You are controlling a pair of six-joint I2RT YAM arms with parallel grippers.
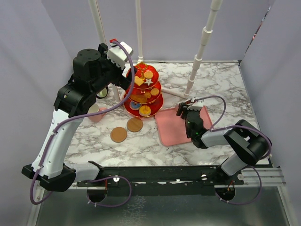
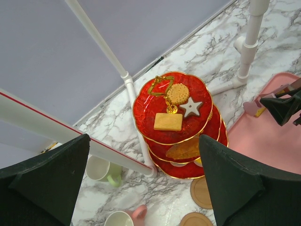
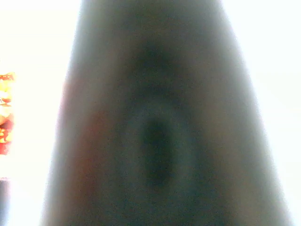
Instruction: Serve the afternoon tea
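Observation:
A three-tier red tea stand [image 1: 143, 89] holds biscuits and pastries; its top tier [image 2: 141, 110] shows a round biscuit, a star and a wafer. My left gripper [image 1: 129, 75] is open above the stand. My right gripper [image 1: 182, 109] is over the back right of the pink tray [image 1: 174, 132], by small items that the left wrist view shows at its fingertips; whether it grips them is unclear. The right wrist view is a close blur.
A pink mug [image 1: 95, 114] and green mug [image 2: 99, 168] stand left of the stand. Two wooden coasters [image 1: 118, 134] lie in front. White pipes rise behind; the front-left table is clear.

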